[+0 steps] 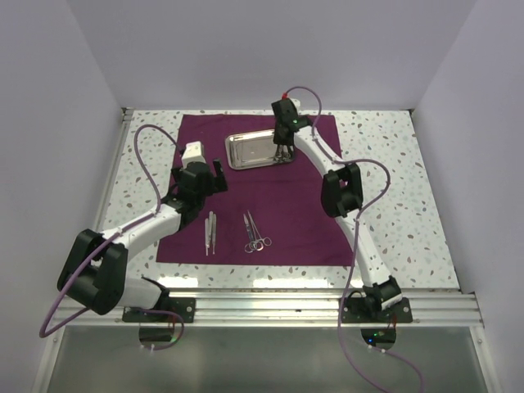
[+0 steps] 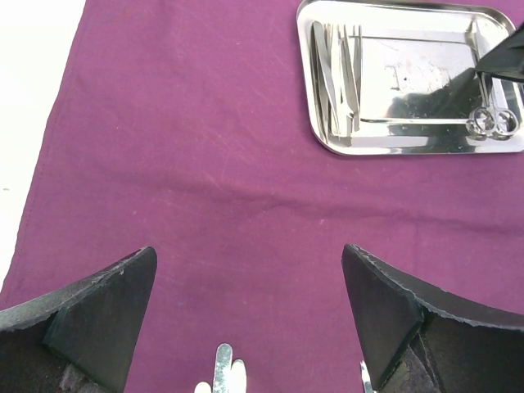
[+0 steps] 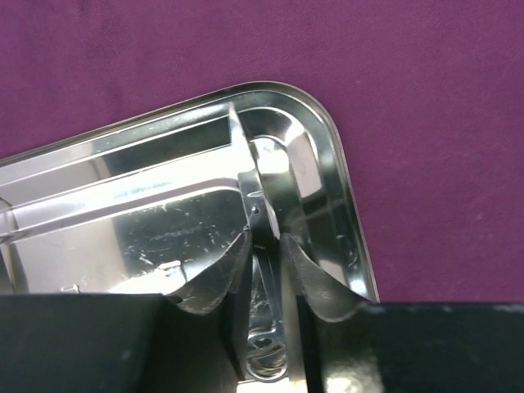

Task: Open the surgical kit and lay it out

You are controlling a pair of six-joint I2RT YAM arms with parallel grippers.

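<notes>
The steel tray [image 1: 260, 166] lies on the purple cloth at the back. Several slim straight instruments [image 2: 336, 78] rest along its left end, and ring-handled instruments [image 2: 491, 123] lie at its right end. Over that right end, my right gripper points down, with its narrowed fingers on either side of one ring-handled instrument [image 3: 250, 192]; whether they grip it is unclear. My left gripper stands open above the cloth, left of and in front of the tray, nothing between its fingers. Laid out on the front cloth are slim handles [image 1: 210, 233] and two scissor-like tools [image 1: 256, 235].
The purple cloth [image 1: 307, 225] is bare at front right and between tray and laid-out tools. Speckled table [image 1: 401, 196] shows clear on the right. Walls [image 1: 270, 53] stand at the back and sides.
</notes>
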